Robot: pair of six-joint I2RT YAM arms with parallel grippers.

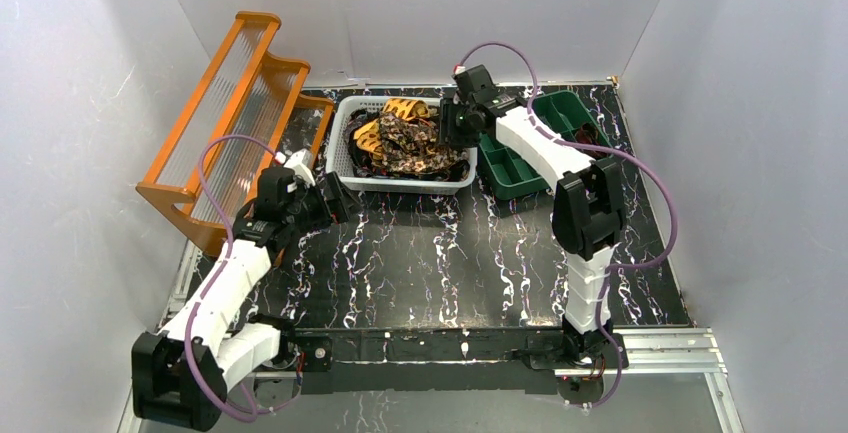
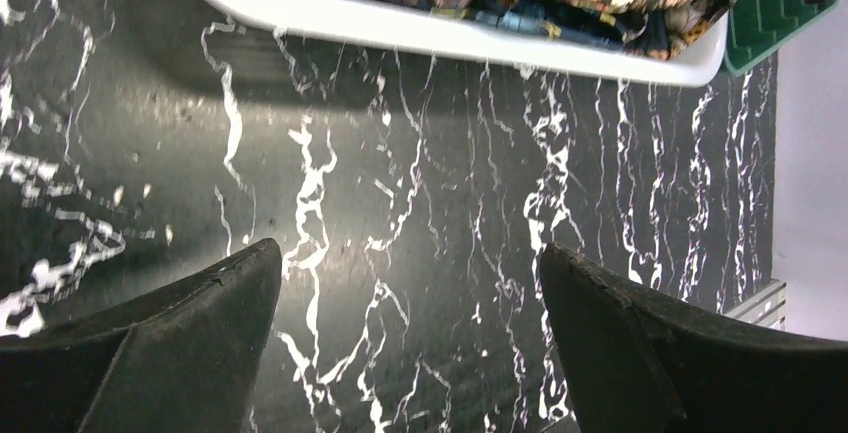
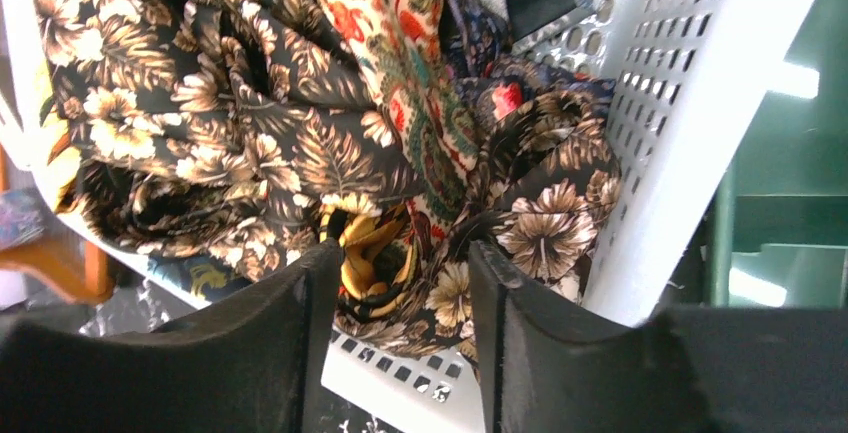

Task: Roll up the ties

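Note:
A heap of ties fills the white basket. On top lies a black floral tie, with a red-and-cream patterned tie beside it and yellow-and-black cloth toward the left. My right gripper is over the basket's right end. In the right wrist view its fingers stand partly apart; floral cloth shows between and beyond the tips, but a firm grip on it cannot be made out. Left of the basket's front corner, my left gripper is open, with only bare tabletop between its fingers.
The green divided box stands right of the basket, a small dark reddish-brown item in one compartment. An orange wooden rack with clear panels occupies the left side. The marbled tabletop is free in front.

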